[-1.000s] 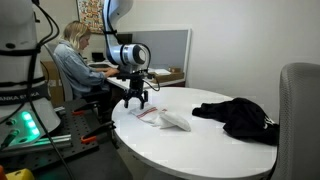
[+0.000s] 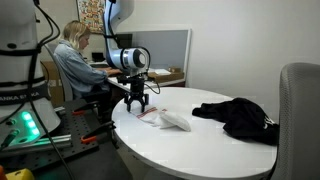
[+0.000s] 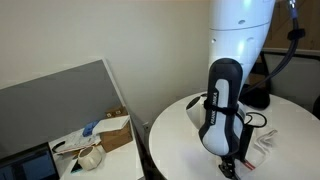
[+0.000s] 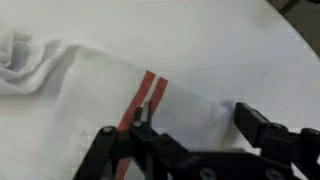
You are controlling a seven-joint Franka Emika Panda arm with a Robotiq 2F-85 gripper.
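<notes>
A white cloth with red stripes (image 4: 190, 112) lies on the round white table, flat near the stripes and bunched toward the far left in the wrist view. My gripper (image 2: 136, 108) points down at the table's near left side, at the cloth's edge. In the wrist view its dark fingers (image 4: 250, 122) stand apart, with a corner of the cloth in the gap between them. Exterior view 2 shows the gripper (image 3: 228, 172) low over the tabletop, the striped cloth (image 3: 262, 150) beside it. Whether the fingertips touch the cloth is unclear.
A black cloth (image 2: 240, 118) lies crumpled at the table's right side, with a grey chair (image 2: 299, 120) beyond the edge. Bare white tabletop (image 2: 185, 150) spans the front. A person (image 2: 72, 55) sits at a desk behind the arm, where boxes also stand.
The gripper has come down a little toward the tabletop at the cloth's edge. Neither the striped cloth nor the black one has visibly moved.
</notes>
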